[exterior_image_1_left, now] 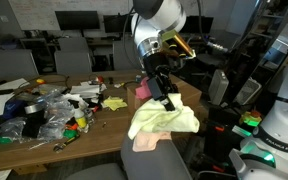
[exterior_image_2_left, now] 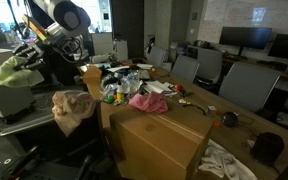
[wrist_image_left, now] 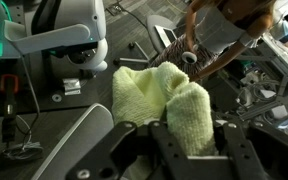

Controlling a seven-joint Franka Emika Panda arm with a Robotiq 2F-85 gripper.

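Observation:
A pale green-yellow cloth (exterior_image_1_left: 162,119) hangs from my gripper (exterior_image_1_left: 168,104), which is shut on it. In the wrist view the cloth (wrist_image_left: 174,105) is bunched up between the fingers and mostly covers the fingertips. Exterior view 2 has the same cloth (exterior_image_2_left: 20,68) at the far left, held up in the air. Below it a grey chair back (exterior_image_1_left: 154,160) stands with a peach cloth (exterior_image_2_left: 74,108) draped over it; in exterior view 1 the held cloth partly hides that peach one.
Bags, bottles and other clutter (exterior_image_1_left: 54,120) cover the wooden table (exterior_image_1_left: 84,147). A pink cloth (exterior_image_2_left: 149,102) lies by a large brown box (exterior_image_2_left: 159,140). Another grey chair (exterior_image_1_left: 96,172) stands in front. The robot's white base (exterior_image_1_left: 279,125) is at the right.

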